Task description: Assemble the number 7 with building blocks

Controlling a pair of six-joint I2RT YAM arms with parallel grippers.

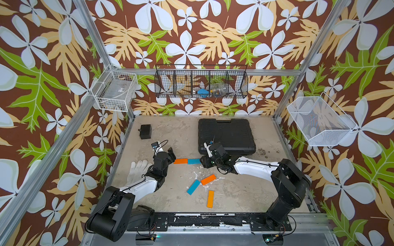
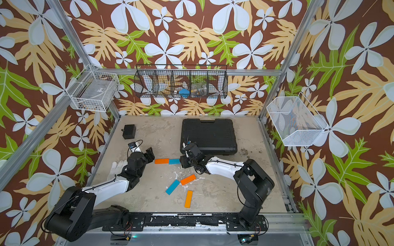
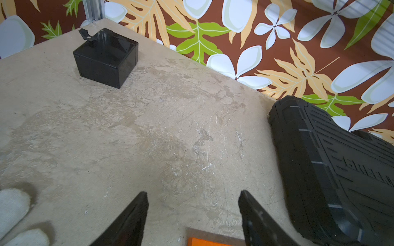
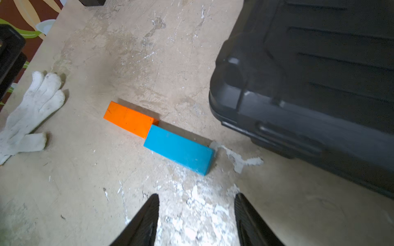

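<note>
An orange block (image 4: 128,119) and a blue block (image 4: 179,149) lie end to end in a row, slightly offset. Below them in the top left view are a second blue block (image 1: 193,187), a second orange block (image 1: 208,179) and a yellow-orange block (image 1: 210,198). My left gripper stands open near the row's left end, where only an edge of the orange block (image 3: 207,242) shows in its wrist view. Past the row's right end, my right gripper is open, bare floor between its fingers, apart from the blue block.
A black case (image 1: 226,136) stands behind the row's right end, close to my right gripper. A small black box (image 1: 145,131) is at the back left and a white glove (image 1: 137,172) lies left. Floor at the front right is clear.
</note>
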